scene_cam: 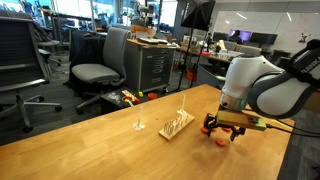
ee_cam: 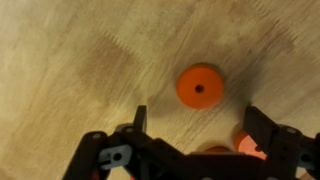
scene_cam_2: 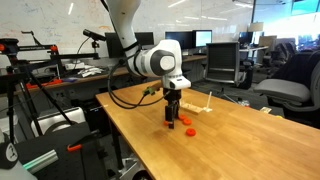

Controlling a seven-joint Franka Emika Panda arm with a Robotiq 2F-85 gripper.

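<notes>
In the wrist view an orange-red disc [ee_cam: 200, 87] with a dark centre hole lies flat on the wood, just beyond the fingertips and between their lines. My gripper stands open over the table, nothing between its fingers. More reddish pieces [ee_cam: 248, 143] show beside and partly behind the right finger. From exterior view 2, one red disc [scene_cam_2: 190, 132] lies apart on the table to the right of the gripper [scene_cam_2: 170, 122], and other red pieces [scene_cam_2: 184, 120] are close around the fingers.
A wooden rack with upright pegs [scene_cam: 177, 124] stands on the table, and a thin white upright piece [scene_cam: 139, 121] is farther left. Broad table surface [scene_cam: 90, 150] is clear on the left. Office chairs [scene_cam: 100, 72] stand behind the table edge.
</notes>
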